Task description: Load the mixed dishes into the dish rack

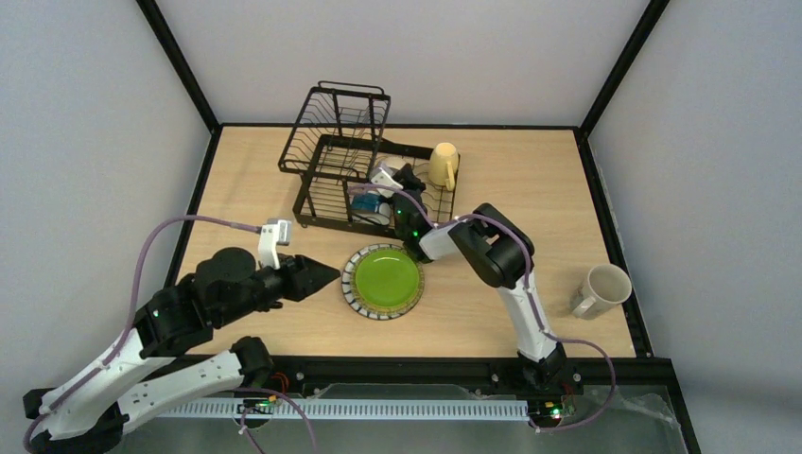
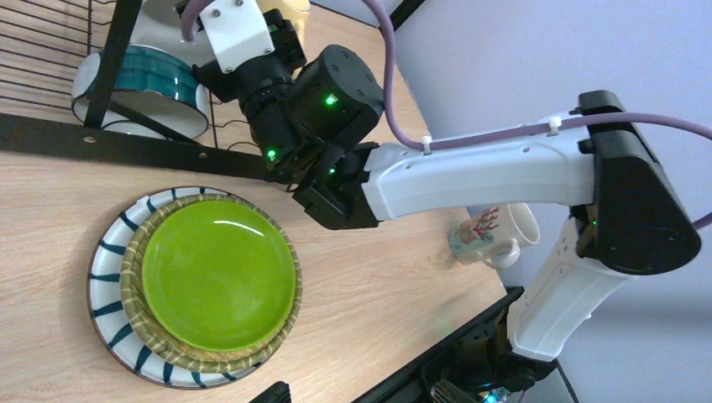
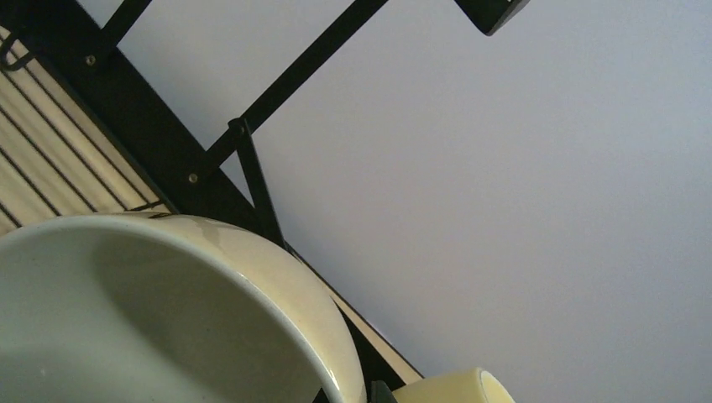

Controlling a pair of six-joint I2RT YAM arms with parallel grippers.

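Over the dish rack (image 1: 352,225), my right gripper is shut on the rim of a whitish bowl (image 3: 210,294), whose open inside faces the right wrist camera. In the left wrist view that bowl (image 2: 159,32) shows partly behind the arm, above a blue-and-white cup (image 2: 155,74) lying on its side in the rack. A yellow mug (image 1: 443,165) stands at the rack's right end. My left gripper (image 1: 333,274) stays open and empty, left of a stack with a green plate (image 1: 388,279) on top of a patterned plate (image 2: 107,290).
A white mug (image 1: 601,288) with a coral print stands at the table's right side. The rack's upper tier (image 1: 331,132) rises over its left part. Bare table (image 1: 530,170) lies right of the rack.
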